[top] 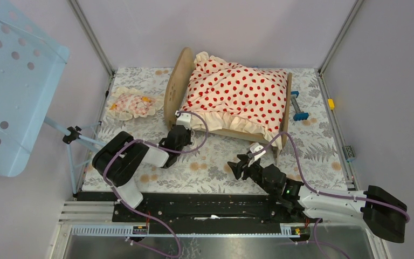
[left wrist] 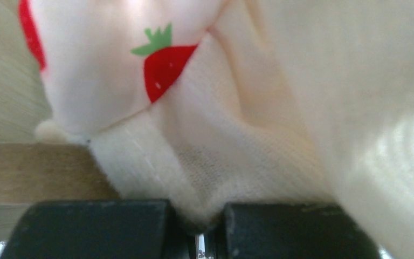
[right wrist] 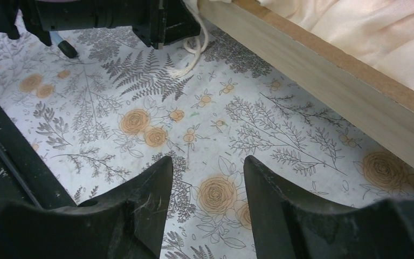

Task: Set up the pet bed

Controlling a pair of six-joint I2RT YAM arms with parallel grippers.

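Observation:
The wooden bed frame (top: 175, 81) at the back holds a cream cushion (top: 233, 91) with red strawberries, its ruffle draped along the front rail (right wrist: 345, 75). My left gripper is shut at the cushion's front-left corner, against its cream fabric (left wrist: 221, 140) beside the wooden rail; whether fabric is between the fingers is unclear. A cord (right wrist: 188, 59) hangs beside it in the right wrist view. My right gripper (top: 236, 167) stands open over the bare mat in front of the bed, with nothing between its fingers.
A small frilled pillow (top: 132, 104) lies at the back left. A blue-ended bar (top: 299, 108) lies right of the bed. A light blue perforated panel on a stand (top: 21, 97) fills the left edge. The mat in front of the bed is largely clear.

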